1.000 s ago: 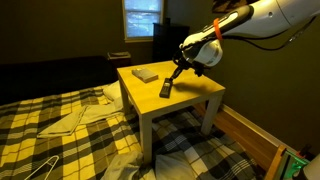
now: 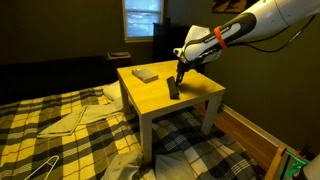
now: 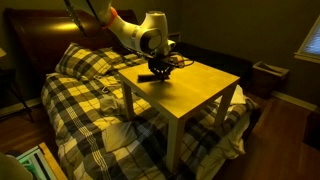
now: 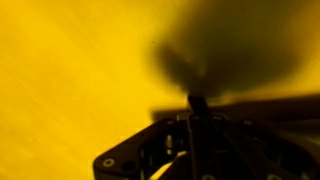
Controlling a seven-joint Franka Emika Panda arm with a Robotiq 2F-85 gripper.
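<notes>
A dark, flat oblong object (image 2: 173,89) is near the front edge of the pale table (image 2: 150,98), looking tilted. My gripper (image 2: 180,79) is down at the tabletop, just behind and right of the object. In exterior view 2 the dark object (image 3: 152,77) shows beside the gripper. The wrist view has my gripper with its fingertips together, at a dark edge (image 4: 275,109) running off to the right. Whether any thin part of that edge sits between the fingers cannot be told. A blurred shadow lies beyond.
A grey tray-like box (image 2: 145,75) rests toward the table's back left. The bed with its checked blanket (image 2: 85,140) extends around the table's left and front. Much of the tabletop's right side is bare.
The dark object has shifted slightly right and turned, standing more tilted than before. My gripper has moved a little to the right along with it.
</notes>
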